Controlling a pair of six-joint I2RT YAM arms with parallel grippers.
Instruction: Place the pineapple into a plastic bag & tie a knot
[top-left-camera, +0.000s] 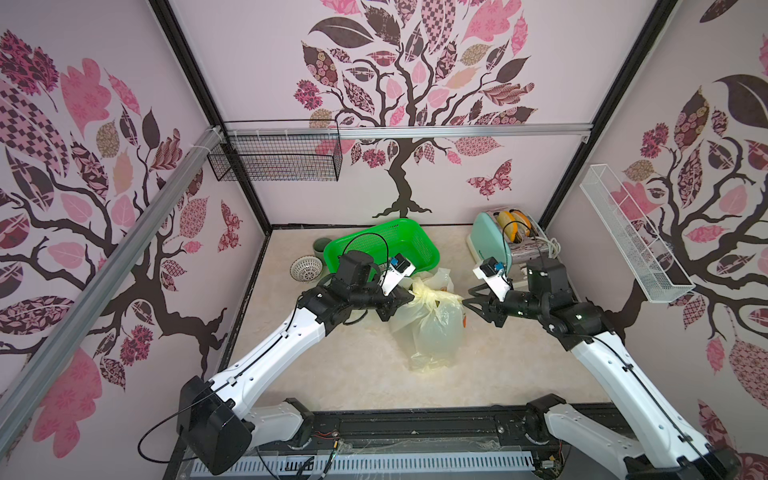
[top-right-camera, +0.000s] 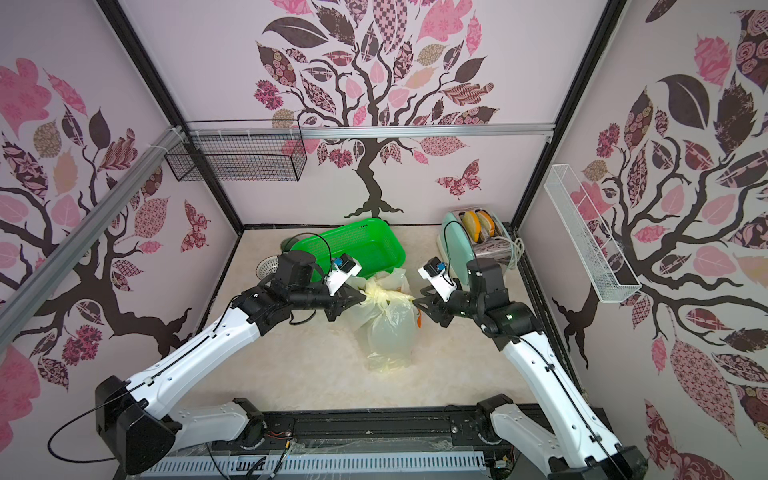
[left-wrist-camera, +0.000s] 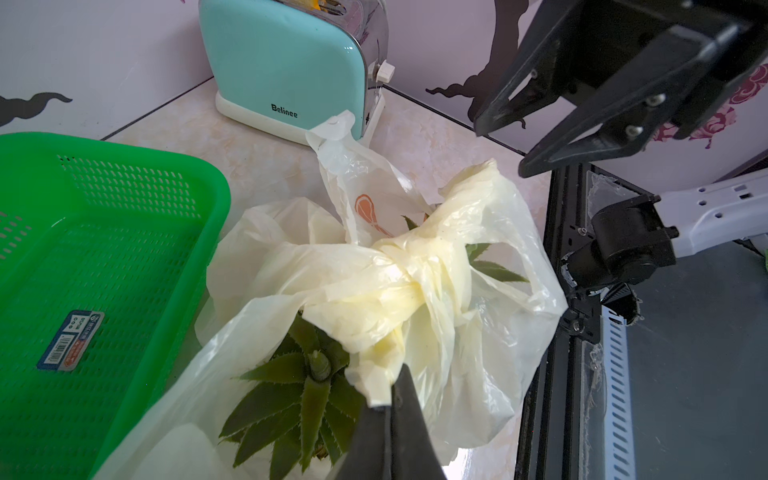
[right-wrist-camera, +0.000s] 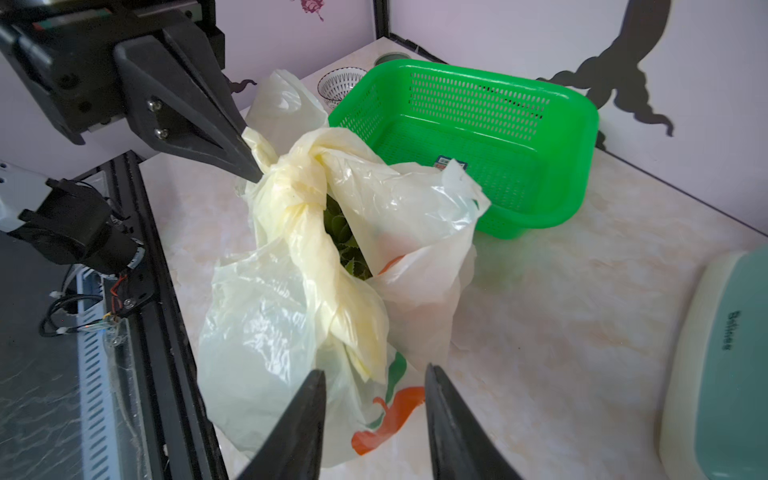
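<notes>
A translucent, pale plastic bag (top-left-camera: 436, 332) stands on the table, its top twisted together into a yellowish knot-like crossing (left-wrist-camera: 408, 268). Through gaps in the plastic, green spiky pineapple leaves (left-wrist-camera: 300, 400) show; the fruit's body is hidden. My left gripper is shut on one end of the bag's handle, left of the crossing; the right wrist view shows its tips pinching the plastic. Just off the other handle end (right-wrist-camera: 364, 344), my right gripper stands open, the bag lying beyond its fingertips with nothing visibly gripped.
Behind the bag is an empty green basket (right-wrist-camera: 512, 152) with a label inside. A mint toaster (left-wrist-camera: 280, 60) stands at the back right, a small white strainer (top-left-camera: 305, 268) at the back left. The table front (top-left-camera: 352, 384) is clear.
</notes>
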